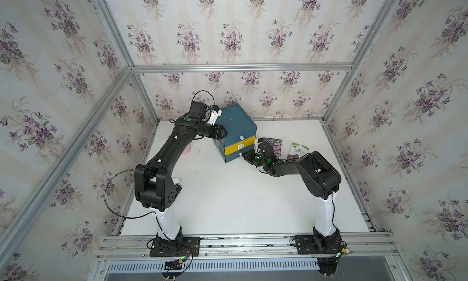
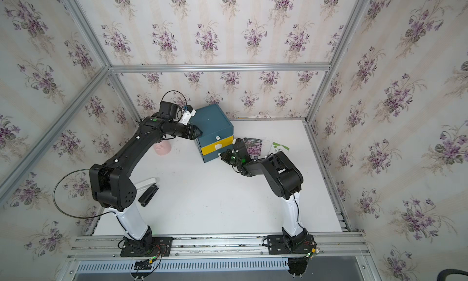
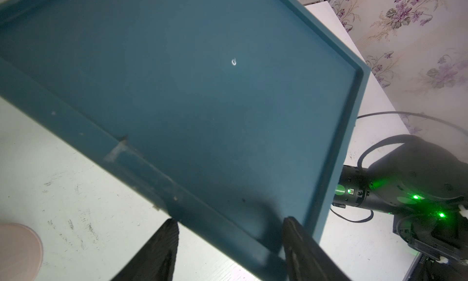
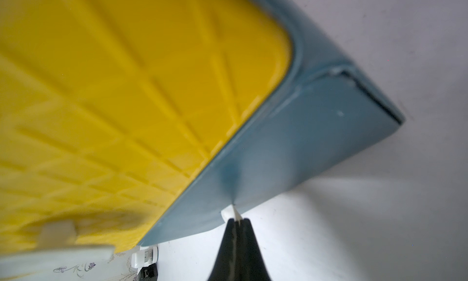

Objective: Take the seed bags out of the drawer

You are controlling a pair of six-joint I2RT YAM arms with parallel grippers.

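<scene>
A blue-teal cabinet (image 1: 235,120) stands at the back of the table. Its middle drawer front (image 4: 146,86) is yellow and its upper and lower drawer fronts are blue; all look closed. In the right wrist view my right gripper is shut on the lower drawer's white knob (image 4: 230,211), most of which the fingers hide. My left gripper is at the cabinet top's edge, its fingers wide apart on either side of the rim. Two flat printed packets, one dark (image 1: 276,145) and one white-green (image 1: 297,149), lie right of the cabinet.
The yellow middle drawer's white handle (image 4: 63,256) juts out close to my right gripper. A round pink object (image 2: 161,147) stands left of the cabinet. A black object (image 2: 148,195) and a white one (image 2: 145,183) lie front left. The table's middle is clear.
</scene>
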